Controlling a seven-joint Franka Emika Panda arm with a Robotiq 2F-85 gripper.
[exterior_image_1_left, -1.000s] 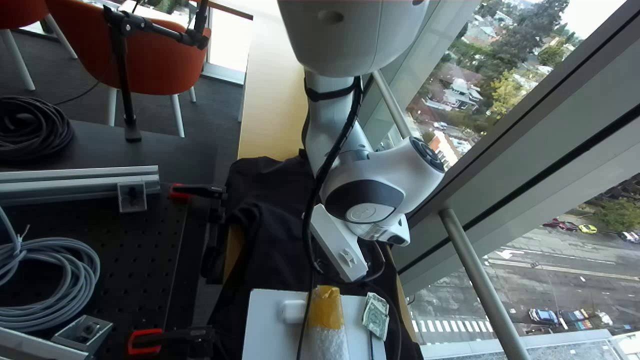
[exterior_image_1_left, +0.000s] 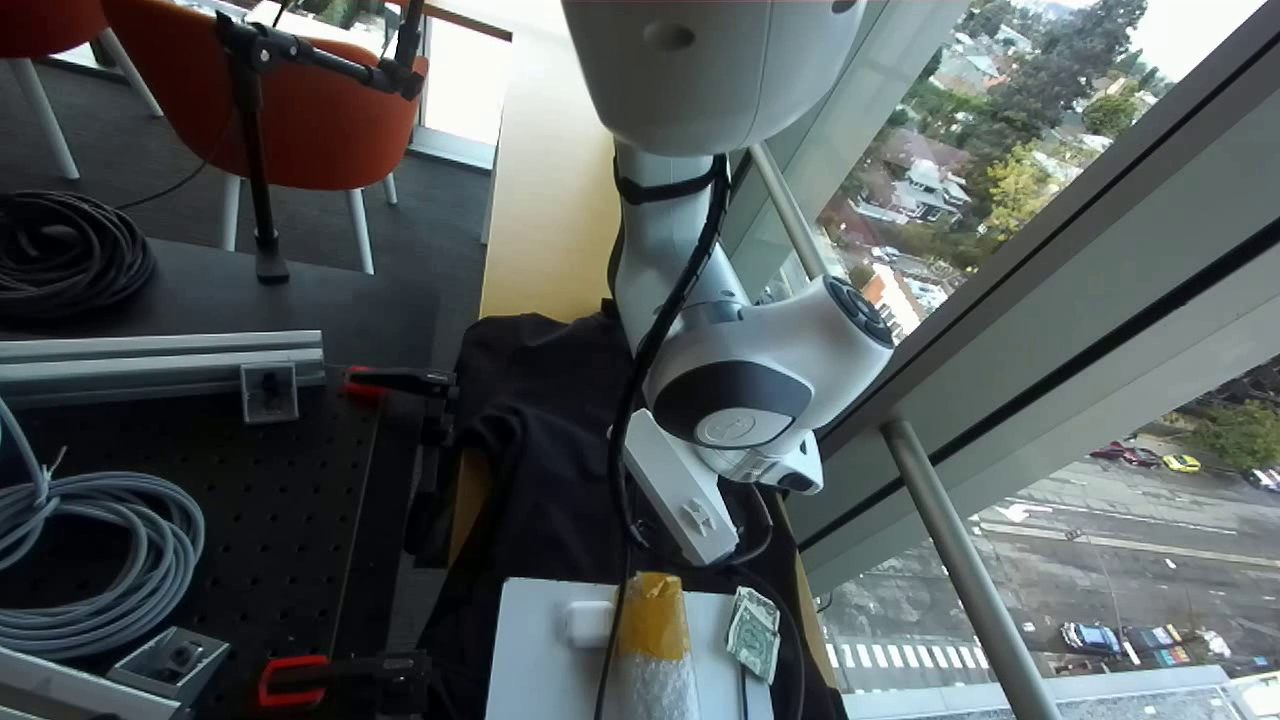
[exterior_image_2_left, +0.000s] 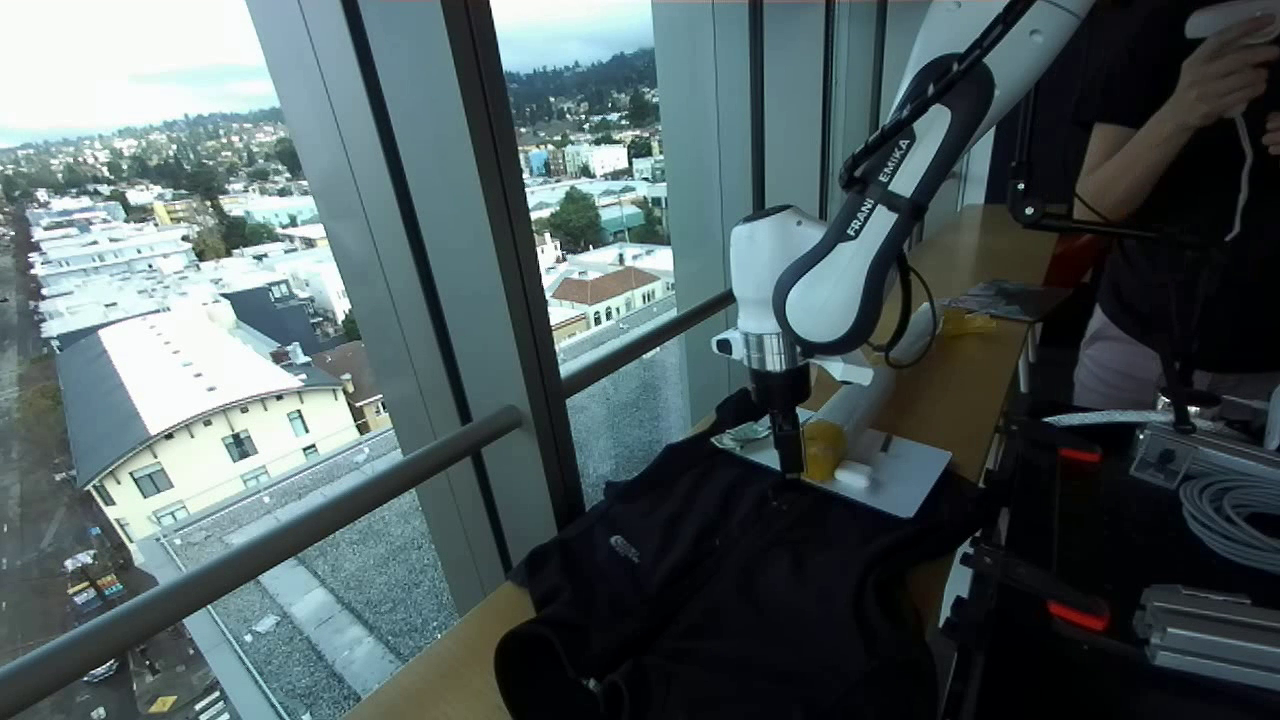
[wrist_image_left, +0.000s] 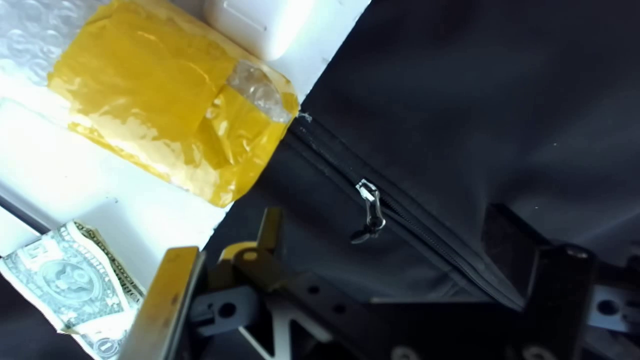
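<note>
A black jacket (exterior_image_2_left: 720, 600) lies spread over the wooden ledge. In the wrist view its closed zipper line runs diagonally, with a small silver zipper pull (wrist_image_left: 373, 207) near the middle. My gripper is open, its fingers on either side of the zipper, and the zipper pull shows between them. Exterior view 2 has the gripper (exterior_image_2_left: 788, 466) pointing down close over the jacket, beside the white board's edge; whether the tips touch the cloth I cannot tell. The arm hides the fingers in exterior view 1.
A white board (exterior_image_2_left: 912, 468) holds a yellow-taped, bubble-wrapped roll (wrist_image_left: 156, 90), a small white case (exterior_image_2_left: 853, 474) and a folded banknote (wrist_image_left: 75, 276). The window rail (exterior_image_2_left: 360, 516) runs along one side of the ledge. Clamps (exterior_image_1_left: 348, 680) and coiled cables (exterior_image_1_left: 108, 564) occupy the neighbouring black table.
</note>
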